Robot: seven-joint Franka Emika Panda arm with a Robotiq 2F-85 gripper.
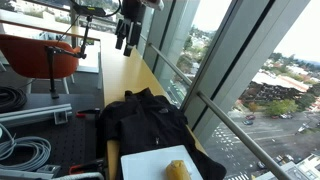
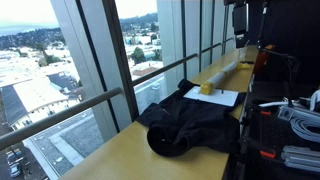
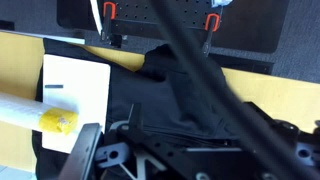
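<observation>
My gripper (image 1: 124, 45) hangs in the air above the long wooden table, its fingers apart and nothing between them. Below it in the wrist view spreads a black garment (image 3: 150, 103), crumpled on the table. A flat white board (image 3: 91, 85) rests on one side of that cloth. Over the board reaches a white tube (image 3: 18, 110) with a yellow end (image 3: 58, 121). In exterior view 2 the same board (image 2: 228, 98) lies on the cloth (image 2: 185, 122), near the yellow end (image 2: 207, 89). Exterior view 1 shows only part of the board (image 1: 142, 167), at its bottom edge.
Tall windows with a metal rail (image 1: 235, 128) run along one side of the table (image 1: 120, 75). Opposite stand an orange chair (image 1: 38, 58) and a dark surface with coiled cable (image 1: 28, 150). Bare wood shows at the table's near end (image 2: 120, 158).
</observation>
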